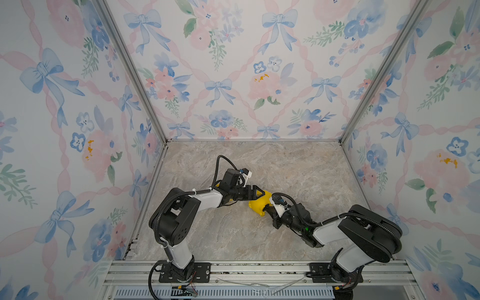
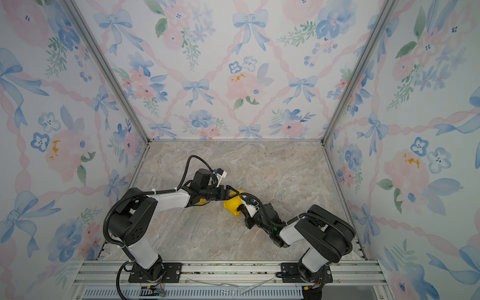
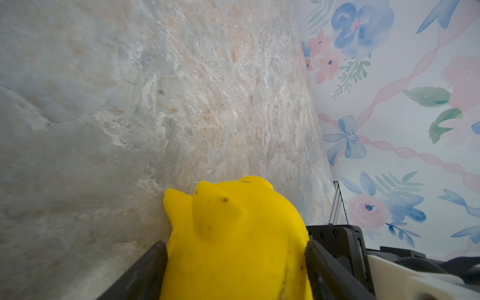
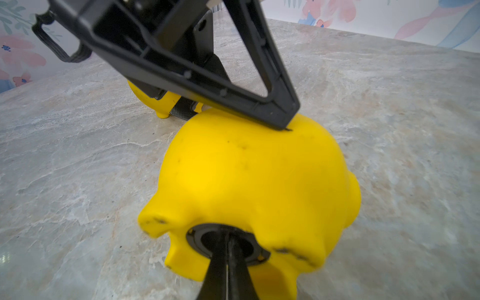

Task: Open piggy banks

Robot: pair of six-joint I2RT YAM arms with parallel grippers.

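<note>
A yellow piggy bank (image 1: 257, 205) is held tilted just above the middle of the tabletop. My left gripper is shut on it, one finger on each side, its black finger (image 4: 250, 106) resting over the bank's upper surface in the right wrist view. The bank's underside, with stubby feet, faces the right wrist camera and has a round opening with a dark ring (image 4: 197, 241). My right gripper is shut, nothing showing between its fingers, with its tips at the opening, seemingly inside it. How deep they reach is hidden.
Another yellow object (image 4: 156, 102), perhaps a second piggy bank, sits behind and under the left gripper, mostly hidden. The grey marbled tabletop (image 1: 300, 160) is bare at the back, right and front. Floral walls enclose it.
</note>
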